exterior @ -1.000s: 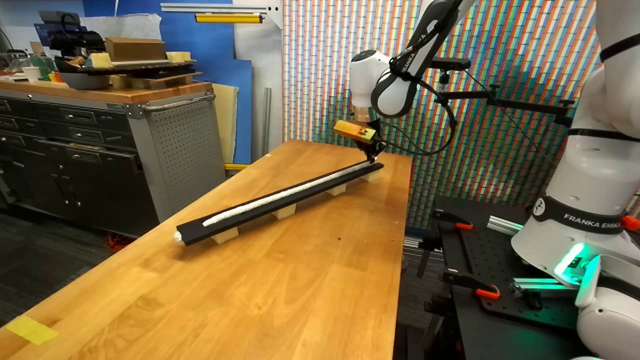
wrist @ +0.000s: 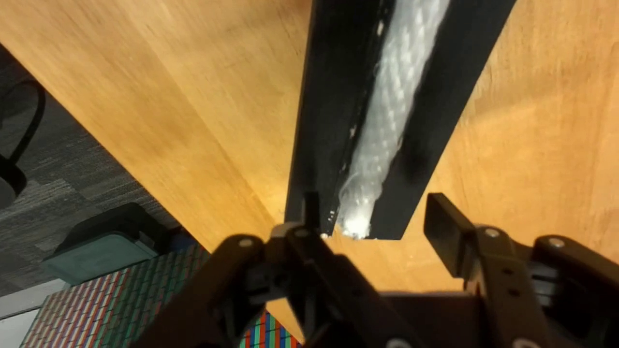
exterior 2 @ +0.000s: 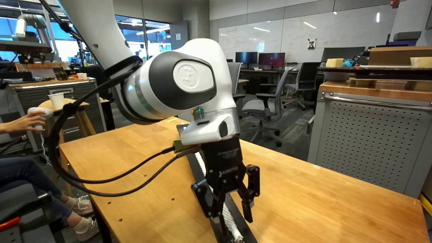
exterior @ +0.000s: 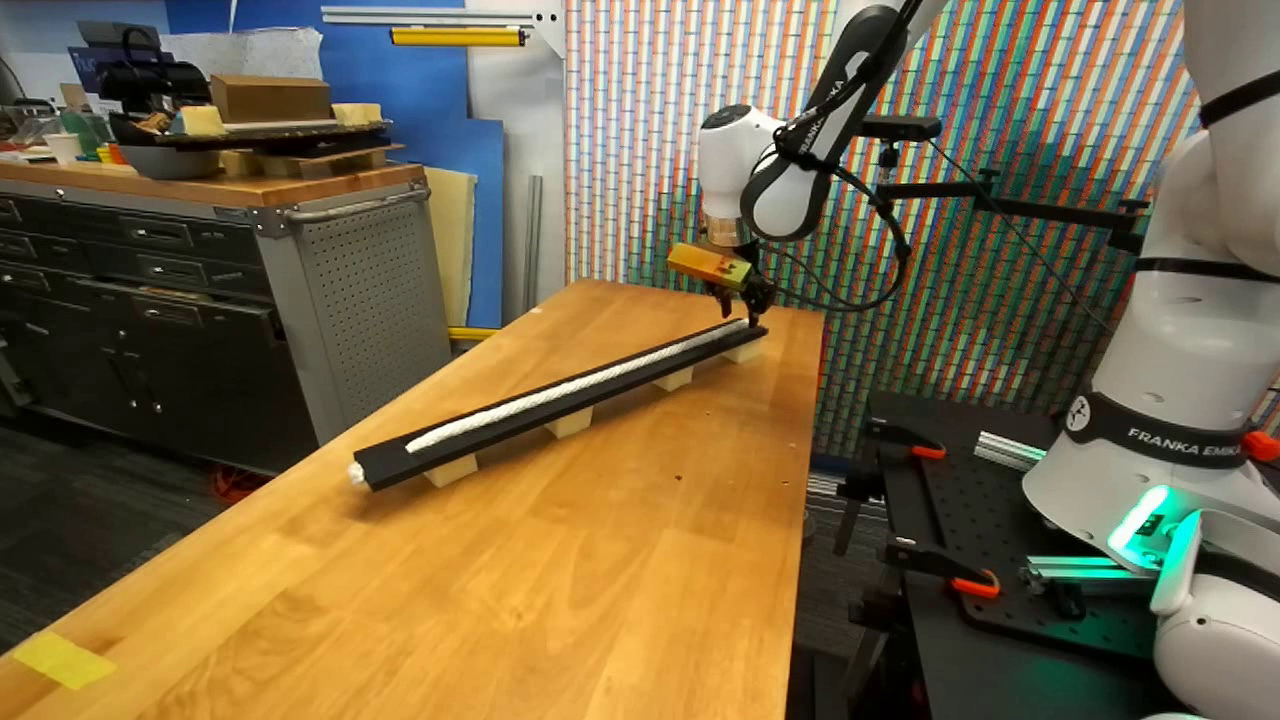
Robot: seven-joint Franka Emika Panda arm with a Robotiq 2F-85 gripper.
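Observation:
A white braided rope lies along the groove of a long black channel bar, which is raised above the wooden table on small blocks. In the wrist view, the frayed end of the rope rests in the groove close to the bar's end. My gripper is over that far end, its fingers apart on either side of the rope. Nothing is clamped between them. From the wrist, the fingertips stand clear of the rope; their exact height above the bar cannot be told.
Pale blocks support the bar. The wooden table is bare in front of it. A grey tool cabinet stands beyond the table's left side. A cable loops from my wrist. A seated person is left of the table.
A second ago the fingers looked close together at the rope's end; now they are spread apart. The arm is almost in the same place, and the rope and bar look unmoved.

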